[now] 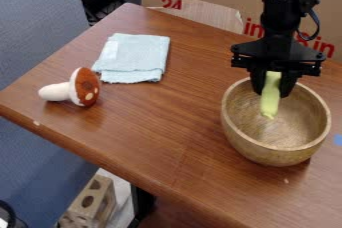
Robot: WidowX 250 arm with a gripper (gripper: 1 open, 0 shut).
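The black gripper [273, 72] hangs over a wooden bowl [247, 142] on the right of the table, shut on a pale yellow-green elongated object [269, 100], which is held upright with its lower end inside the bowl's outline. Whether that end touches the bowl cannot be told.
A folded light blue cloth [132, 58] lies at the back left of the wooden table [147, 137]. A white and red-brown mushroom-shaped item [83, 87] lies near the left edge. A cardboard panel stands behind. The middle of the table is clear.
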